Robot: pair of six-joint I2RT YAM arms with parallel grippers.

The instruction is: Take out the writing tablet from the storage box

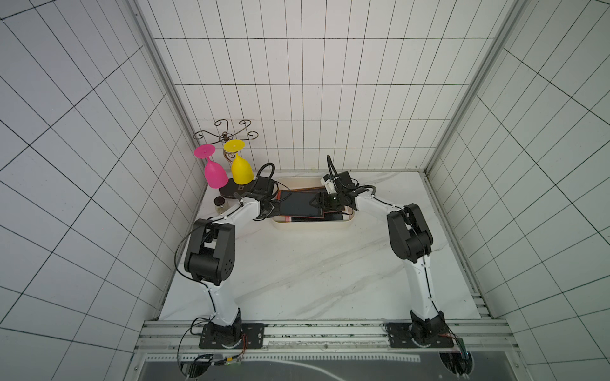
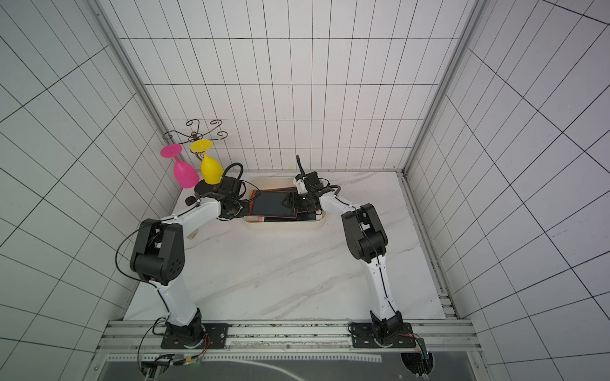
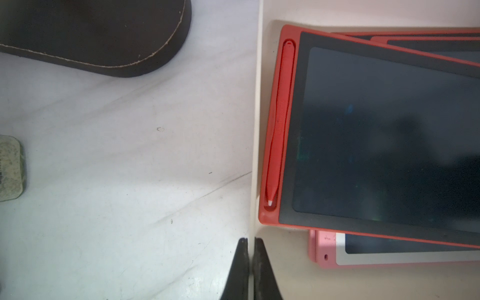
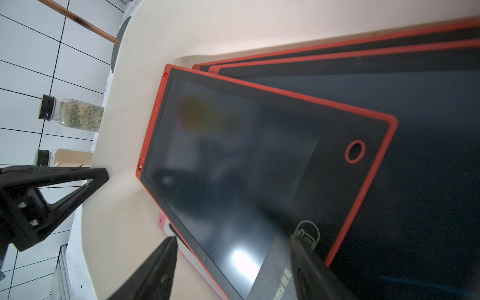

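A red-framed writing tablet (image 3: pixel 390 145) with a dark screen lies tilted on top of other tablets in the pale storage box (image 4: pixel 125 220). Its left end, with a red stylus (image 3: pixel 280 125) in a slot, reaches close to the box's left wall. My left gripper is shut over that wall's rim; a thin pale strip shows between its tips, and I cannot tell whether it pinches the rim. Above the tablet's right part, my right gripper stands open, its fingers apart and nothing held between them.
Beneath lie more red-framed tablets (image 4: pixel 435 110) and a pink one (image 3: pixel 327 250). Left of the box are a dark stand (image 3: pixel 100 35) with pink (image 1: pixel 216 174) and yellow (image 1: pixel 241 170) cups, and small jars (image 4: pixel 80 115). The front table (image 1: pixel 324 273) is clear.
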